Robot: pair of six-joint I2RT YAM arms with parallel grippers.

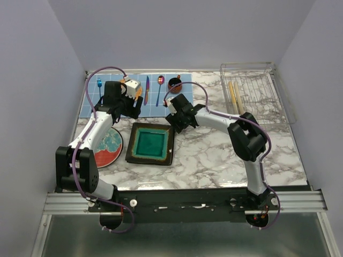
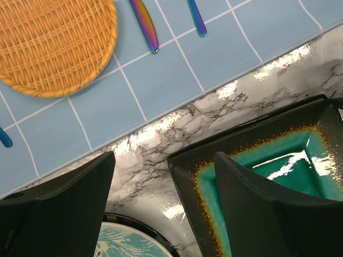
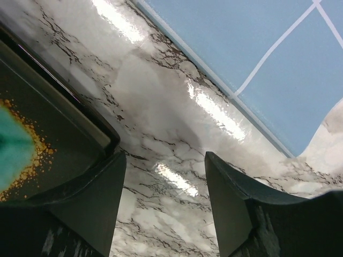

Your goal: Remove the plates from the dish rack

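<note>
A square dark plate with green centre (image 1: 150,143) lies flat on the marble, beside a round plate (image 1: 106,157) at left. In the dish rack (image 1: 270,72) at right, cream plates (image 1: 238,97) stand upright. My left gripper hangs open above the square plate's back-left corner, nothing between its fingers. My right gripper stands open at that plate's back-right corner, its fingers apart over bare marble.
A blue tiled mat (image 1: 171,107) along the back holds cutlery, a woven mat (image 2: 53,43) and a mug (image 1: 174,83). The marble at centre right is clear.
</note>
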